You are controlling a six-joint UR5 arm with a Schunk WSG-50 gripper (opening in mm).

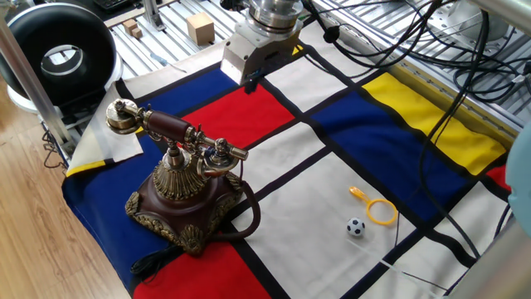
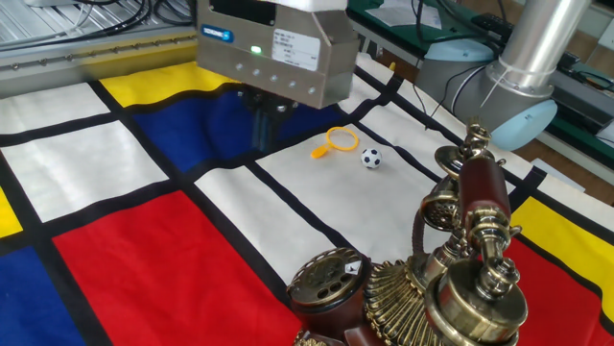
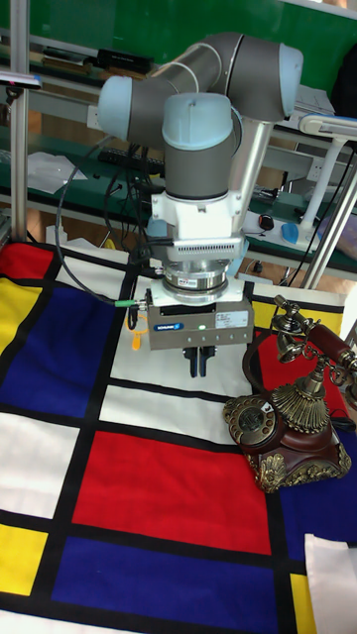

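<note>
My gripper (image 3: 197, 362) hangs over the patterned cloth, its dark fingers pointing down close together. Whether they are open or shut cannot be made out, and no object shows between them. An antique-style telephone (image 1: 176, 187), dark red with brass trim, stands upright with its handset on the cradle; in the third exterior view it is to the right of my gripper, apart from it. On a white patch lie a small black-and-white ball (image 1: 355, 227) and a yellow ring with a handle (image 1: 382, 211), side by side. Both are clear of my gripper.
Loose black cables (image 1: 431, 124) hang near the cloth's right side in the first exterior view. Beyond the far edge are a small wooden block (image 1: 200, 28) and a black ring-shaped object (image 1: 62, 58). Wide parts of the cloth (image 3: 169, 491) are bare.
</note>
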